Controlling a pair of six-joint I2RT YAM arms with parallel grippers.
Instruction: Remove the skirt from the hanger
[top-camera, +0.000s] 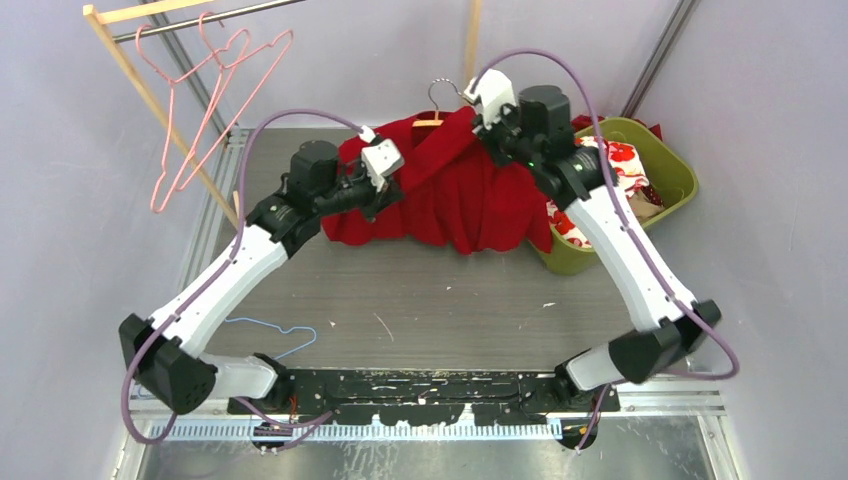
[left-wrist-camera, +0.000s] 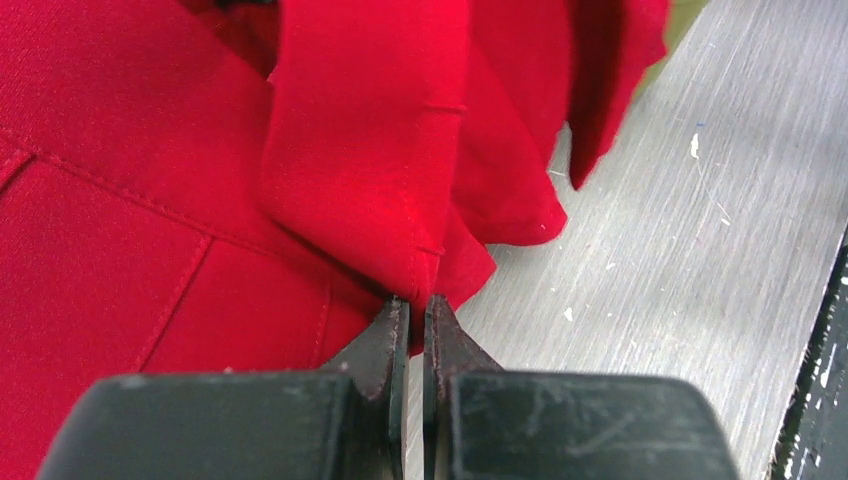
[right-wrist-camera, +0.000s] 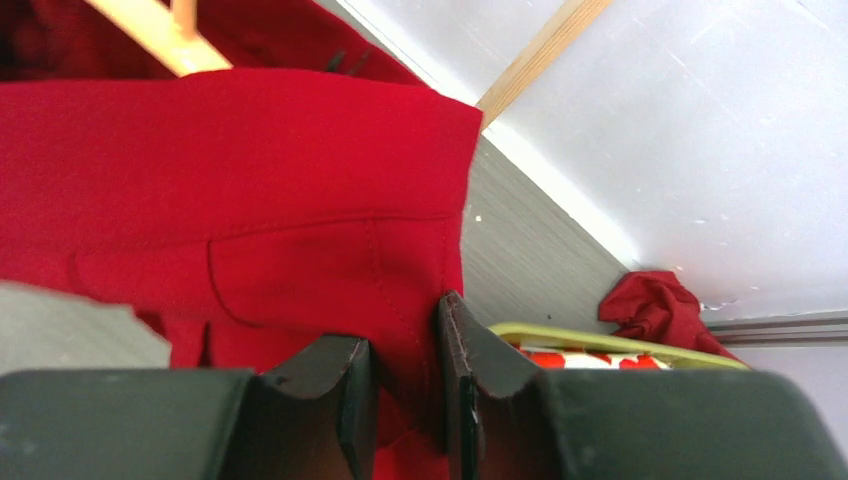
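The red skirt (top-camera: 450, 200) spreads across the back of the floor, with the wooden hanger (top-camera: 428, 122) showing at its top and in the right wrist view (right-wrist-camera: 140, 35). My left gripper is shut on red fabric (left-wrist-camera: 360, 150) at the skirt's left part. My right gripper is at the upper right, near the hanger, with a fold of skirt (right-wrist-camera: 390, 290) between its partly parted fingers; whether it grips firmly I cannot tell.
A green basket (top-camera: 670, 180) of clothes stands at the right. Pink hangers (top-camera: 180, 130) hang from the rack at the left. A blue hanger (top-camera: 270, 322) lies on the front-left floor.
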